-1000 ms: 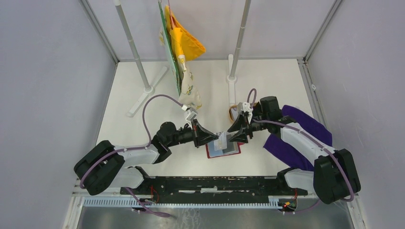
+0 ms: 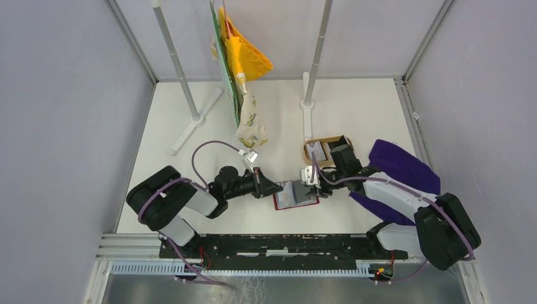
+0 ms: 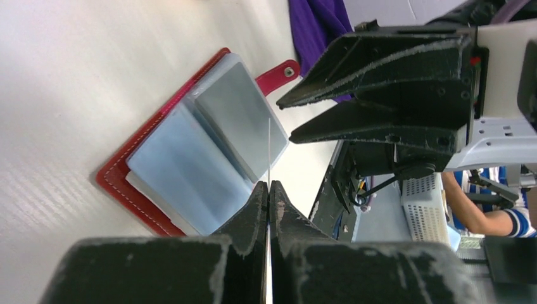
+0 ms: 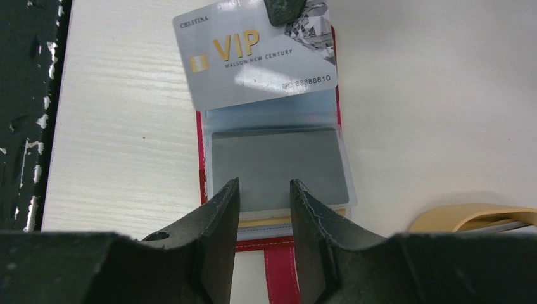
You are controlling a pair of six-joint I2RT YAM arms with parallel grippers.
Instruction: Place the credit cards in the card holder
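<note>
A silver VIP card [image 4: 253, 57] is pinched at its edge by my left gripper, which is shut on it. In the left wrist view the card shows edge-on as a thin line. Under it lies the open card holder [image 3: 168, 120], red with clear sleeves, flat on the table; grey shows in one sleeve [image 4: 278, 168]. My right gripper is part open above the holder's strap end, with nothing between its fingers. The holder's red snap strap [image 4: 282, 275] points out below that gripper.
A tan basket [image 2: 304, 159] with cards and dark items stands behind the right gripper. A purple cloth [image 2: 399, 168] lies at the right. White stand posts and hanging bags [image 2: 244, 57] are at the back. Table front-left is clear.
My right gripper has drawn its fingers closer together and come down toward the holder. The left gripper with the card has shifted slightly left and its arm has swung in.
</note>
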